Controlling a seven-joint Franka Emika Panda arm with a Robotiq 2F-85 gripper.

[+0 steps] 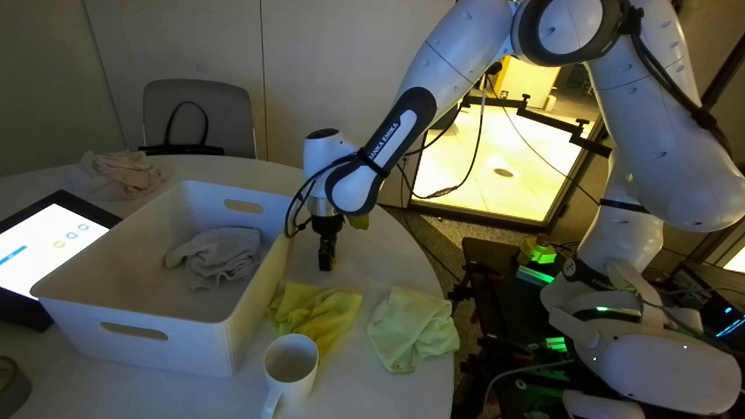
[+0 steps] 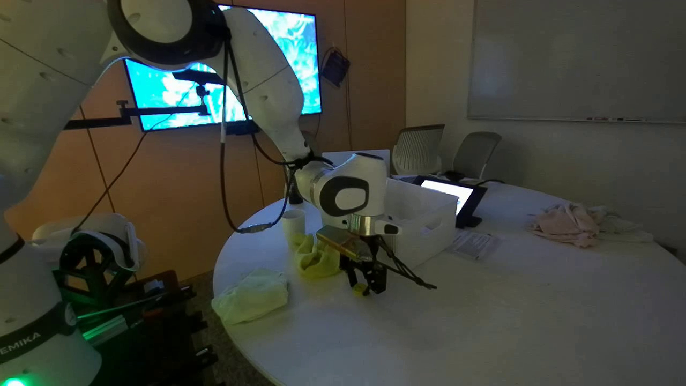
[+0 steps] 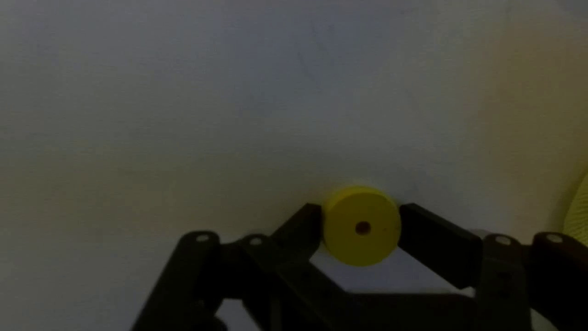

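Observation:
In the wrist view, a round yellow piece with a small hole in its top sits between the two black fingers of my gripper. Both fingertips meet its sides, with no gap showing. Seen from exterior view 2, the gripper is low at the tabletop, and a bit of the yellow piece shows at its tips. In exterior view 1 the gripper points straight down just right of the white bin, and its black finger mostly hides the piece.
The white bin holds a grey cloth. A yellow cloth, a pale green cloth and a white mug lie on the gripper's near side. A pink cloth and a tablet are farther off.

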